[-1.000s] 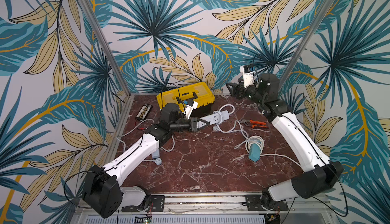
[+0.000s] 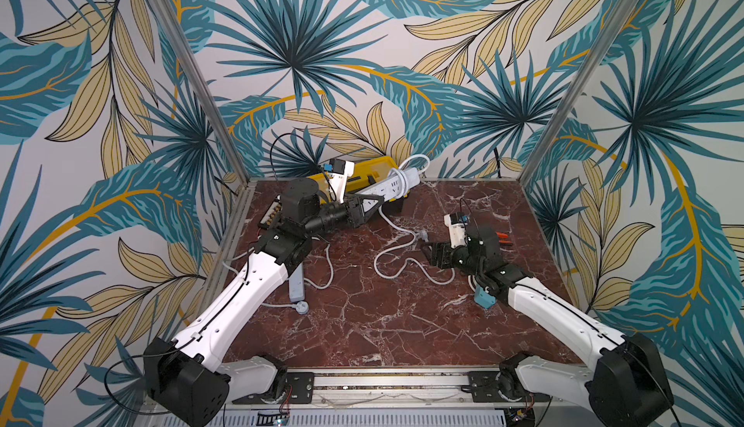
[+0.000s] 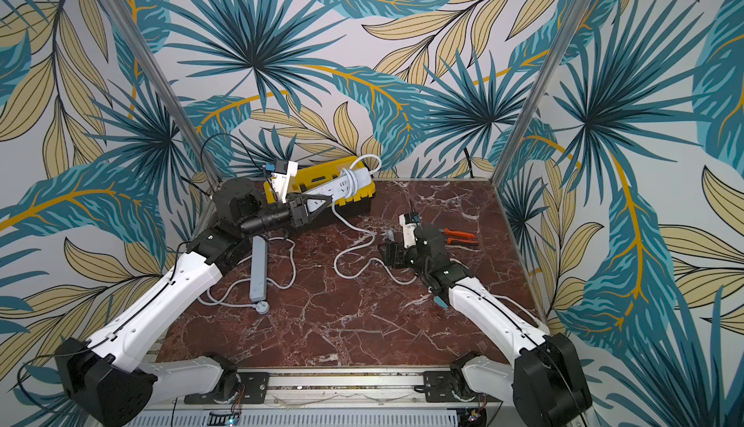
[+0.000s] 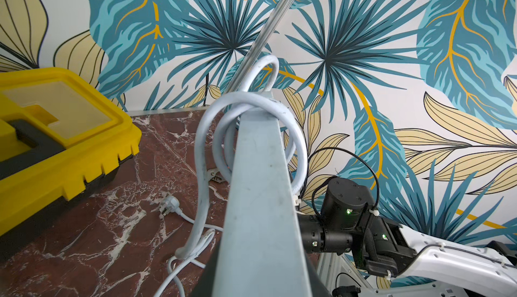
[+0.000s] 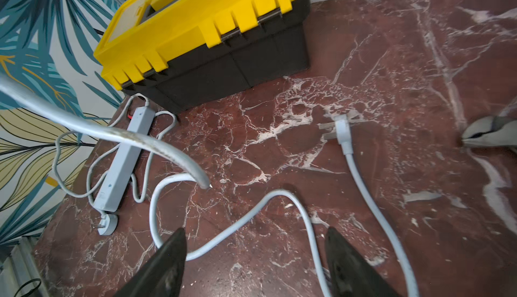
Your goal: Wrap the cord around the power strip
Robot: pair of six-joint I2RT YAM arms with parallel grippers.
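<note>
The white power strip [image 3: 333,188] is raised in front of the yellow toolbox, my left gripper [image 2: 364,206] shut on one end. In the left wrist view the strip [image 4: 258,200] points away, the white cord [image 4: 202,151] looped around its far end. The cord hangs down to the table, where it lies in curves [image 5: 242,221] with a plug [image 5: 342,132]. Low at the centre right, my right gripper stands open above the cord, nothing between its fingers.
The yellow toolbox [image 5: 199,6] stands at the back. Another strip [image 3: 259,272] with cord lies at left. Orange-handled pliers [image 3: 458,233] and a teal object [image 2: 484,297] lie at right. Bare table remains in front centre.
My left gripper has lifted the strip with its looped cord up and back. My right arm has come down from the back right to low over the table.
</note>
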